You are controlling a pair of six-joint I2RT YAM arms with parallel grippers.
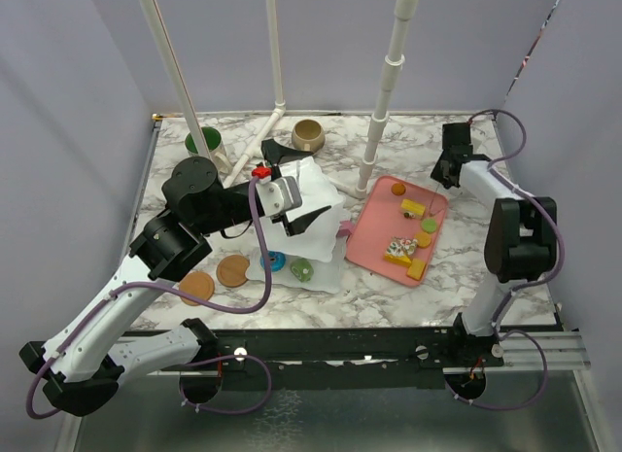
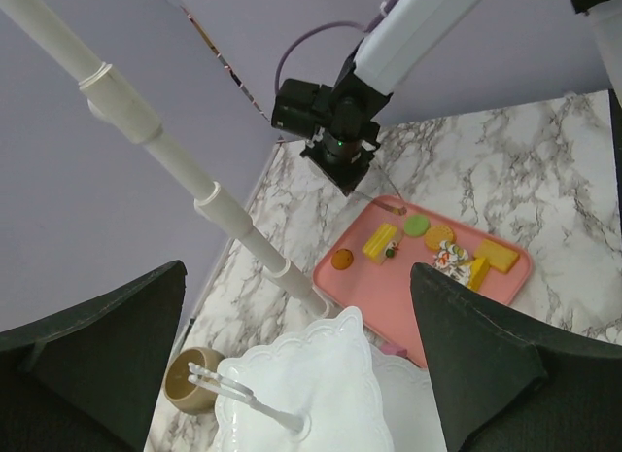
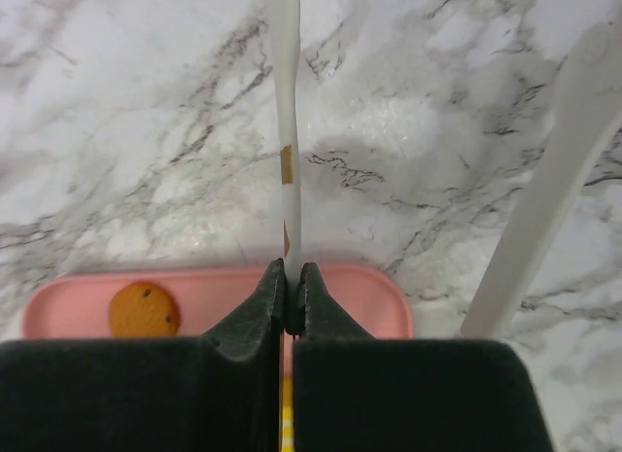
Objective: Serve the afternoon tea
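A white tiered stand [image 1: 309, 240] sits left of centre, partly covered by the left arm. Its pale upright handle [image 2: 243, 391] rises from the scalloped upper plate [image 2: 335, 399] in the left wrist view. Spread wide above it, my left gripper [image 1: 319, 183] is open and empty. On the right, my right gripper is shut on one thin pale strip [image 3: 285, 102] of what looks like tongs; a second pale strip [image 3: 539, 194] slants away to the right. Below is the pink tray [image 1: 375, 228], holding several toy sweets, among them a yellow piece [image 1: 413, 207] and a green disc [image 1: 429, 225].
A blue ring [image 1: 273, 261] and green piece [image 1: 301, 269] rest on the stand's lower plate. Behind stand a tan cup [image 1: 308, 135] and a green mug [image 1: 209, 141]. White pipes [image 1: 379, 131] rise nearby. Wooden discs [image 1: 232, 270] lie front left; the marble at front right is clear.
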